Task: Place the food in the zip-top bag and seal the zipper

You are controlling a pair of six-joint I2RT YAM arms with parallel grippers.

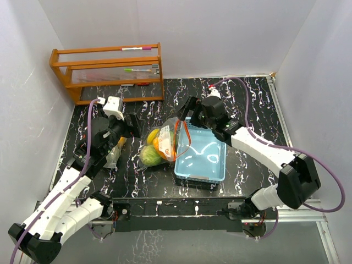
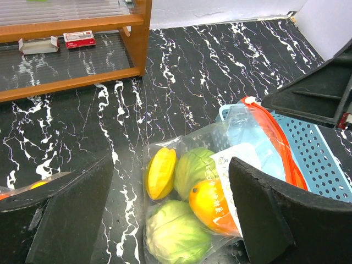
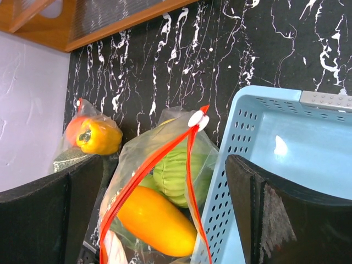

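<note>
The clear zip top bag [image 1: 165,143], edged in red at its mouth, lies in the middle with its open end toward the blue basket. Inside it are a yellow mango-like fruit [image 2: 161,172], an orange fruit [image 2: 211,204] and pieces of green cabbage [image 2: 177,232]. The red zipper [image 3: 144,169] gapes, its two strips apart, with a white slider [image 3: 198,120] at the far end. Above that end stands my right gripper, open and empty. My left gripper, also open and empty, hangs left of the bag.
An empty light-blue basket [image 1: 201,156] stands against the bag's mouth. Another bag [image 3: 91,135] with a yellow pepper and other food lies on the left, under the left arm. A wooden rack [image 1: 118,99] occupies the back left. Dark table shows clear at the back right.
</note>
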